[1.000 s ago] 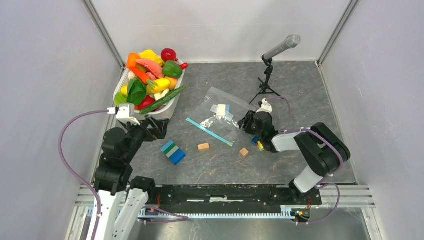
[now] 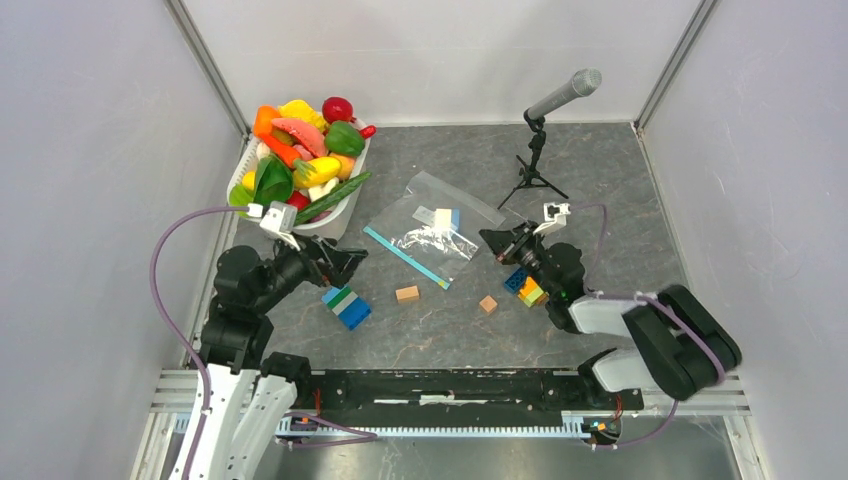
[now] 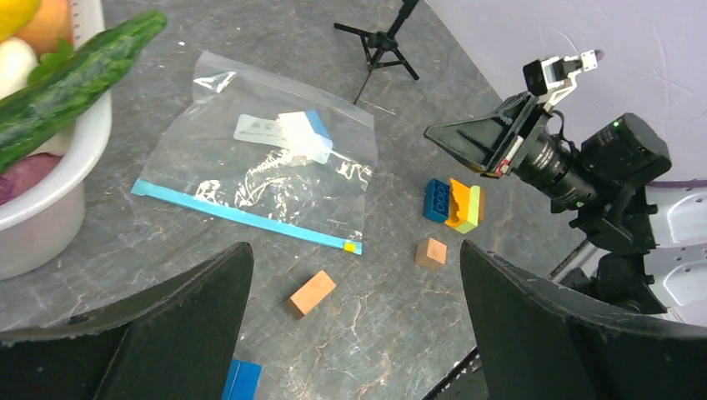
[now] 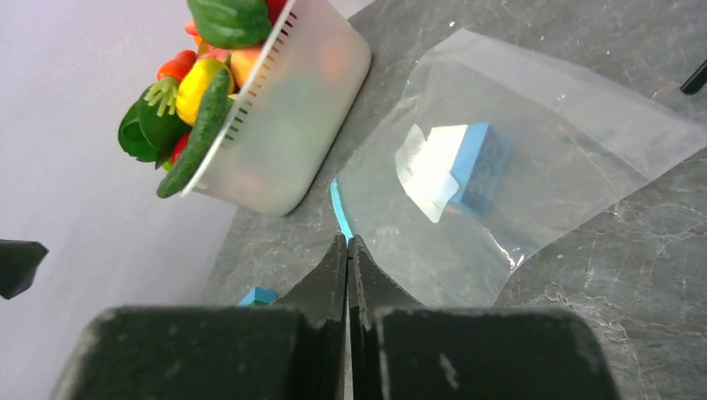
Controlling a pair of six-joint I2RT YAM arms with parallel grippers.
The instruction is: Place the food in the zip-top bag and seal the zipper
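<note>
The clear zip-top bag (image 2: pixel 425 210) lies flat mid-table, its blue zipper strip (image 3: pixel 242 217) toward the front and a yellow slider (image 3: pixel 353 247) at the strip's right end. Toy food, with a cucumber (image 3: pixel 75 87) hanging over the rim, fills the white basket (image 4: pixel 288 117) left of the bag. My left gripper (image 2: pixel 355 268) hovers between basket and bag, fingers wide apart and empty. Beyond the bag's right edge, my right gripper is raised with its fingertips together. Nothing shows between them, and the bag lies outside them.
A blue and white block (image 4: pixel 467 158) sits under or inside the bag; I cannot tell which. Loose wooden blocks (image 3: pixel 312 293) lie in front, with a striped block (image 2: pixel 347 307) and coloured bricks (image 3: pixel 454 204) nearby. A microphone stand (image 2: pixel 533 165) rises at the back right.
My right gripper's fingers closed at the edge of the zip-top bag but caught none of it. The right gripper has lifted away rightward from the bag's right edge, without the bag. The left gripper has moved right, and the bag has shifted slightly left.
</note>
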